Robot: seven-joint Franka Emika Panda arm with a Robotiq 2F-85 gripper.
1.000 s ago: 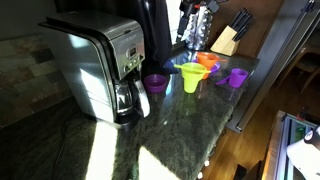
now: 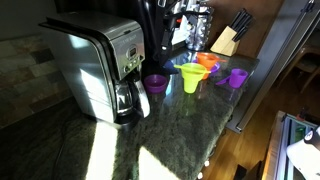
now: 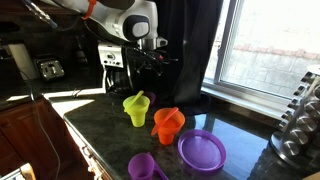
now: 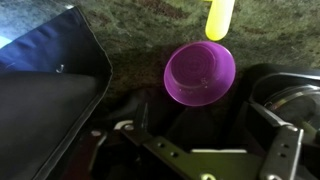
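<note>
My gripper hangs open above the counter with nothing between its fingers; in exterior view 2 the gripper [image 3: 160, 45] is in front of the dark curtain. Beyond the fingertips in the wrist view is an empty purple bowl [image 4: 200, 73]. That purple bowl [image 2: 155, 83] stands beside the coffee maker [image 2: 110, 65]. A yellow-green cup [image 2: 191, 80] with a utensil across it stands right of the bowl. Farther along are an orange cup [image 3: 169, 124] with a utensil, a purple plate [image 3: 202, 150] and a purple cup [image 3: 141, 166].
A knife block [image 2: 229, 41] sits at the far end of the counter. The coffee pot [image 4: 300, 100] lies close on the right in the wrist view, dark fabric [image 4: 50, 100] on the left. The counter's front [image 2: 180, 145] is clear.
In exterior view 1, the arm has come left and lower, toward the coffee maker and purple bowl. The objects on the counter look unmoved.
</note>
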